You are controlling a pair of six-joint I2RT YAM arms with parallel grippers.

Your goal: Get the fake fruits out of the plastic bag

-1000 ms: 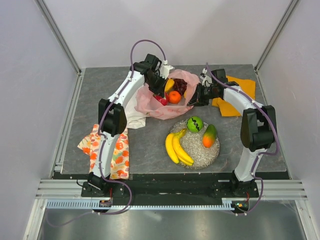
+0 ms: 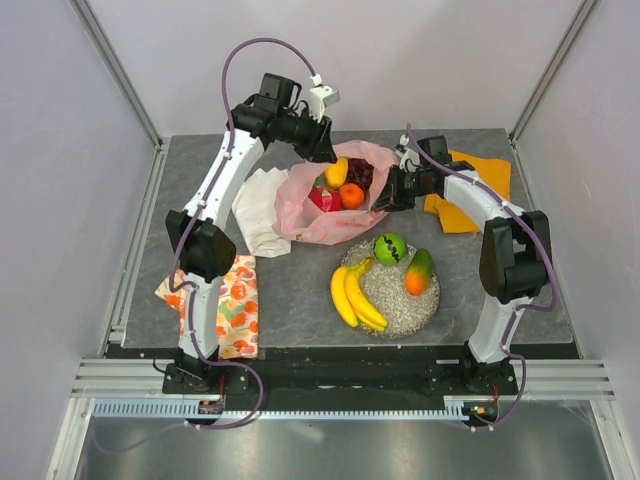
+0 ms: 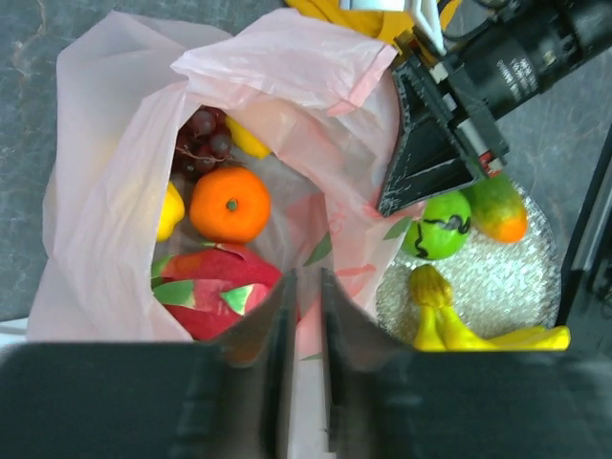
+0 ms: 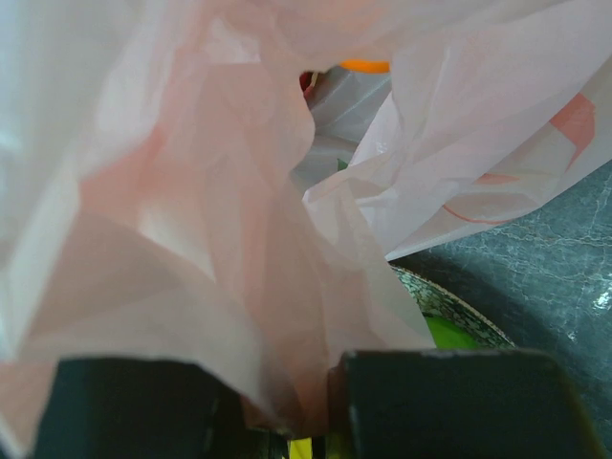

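Note:
The pink plastic bag (image 2: 320, 222) lies with its mouth spread. Inside it the left wrist view shows an orange (image 3: 229, 205), a red dragon fruit (image 3: 225, 287), dark grapes (image 3: 203, 139) and parts of yellow fruit (image 3: 170, 212). My left gripper (image 2: 322, 156) hovers over the bag's back-left side; its fingers stand narrowly apart with nothing between them. At the bag's front-right rim is my right gripper (image 2: 383, 206). Bag film passes between its dark fingers; how tightly they close on it is hidden.
On the round speckled plate (image 2: 405, 315), in front of the bag, rest bananas (image 2: 360, 297), a small watermelon (image 2: 390, 248) and a mango (image 2: 418, 272). An orange cloth (image 2: 490, 175), white cloth (image 2: 258, 215) and patterned cloth (image 2: 238, 310) lie around. Front middle is free.
My left gripper has moved from over the red fruit up and back, away from it, its arm swinging left. The dragon fruit remains in the bag. The right arm has hardly moved.

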